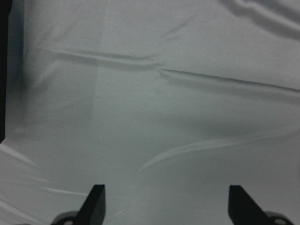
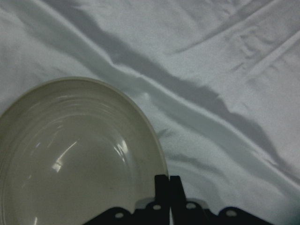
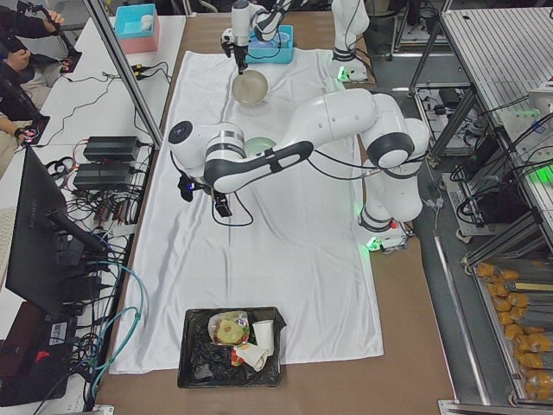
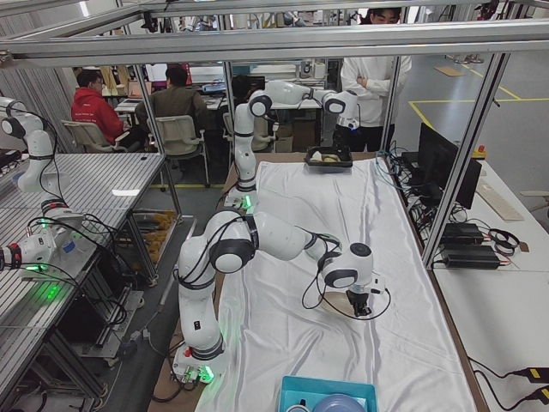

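Note:
A beige plate [image 3: 250,87] is at the far end of the white cloth, and fills the lower left of the right wrist view [image 2: 79,159]. My right gripper is shut on its rim. In the camera right view that gripper [image 4: 360,309] is at the plate's edge. My left gripper [image 3: 206,201] hangs over the middle of the cloth, open, with only cloth beneath it in the left wrist view [image 1: 167,197]. A green dish [image 3: 259,144] lies partly hidden behind the left arm.
A blue bin [image 4: 292,395] with dishes stands beyond the plate. A black tray [image 3: 199,363] with food and wrappers sits at the opposite end. The cloth [image 3: 251,277] between left arm and tray is clear.

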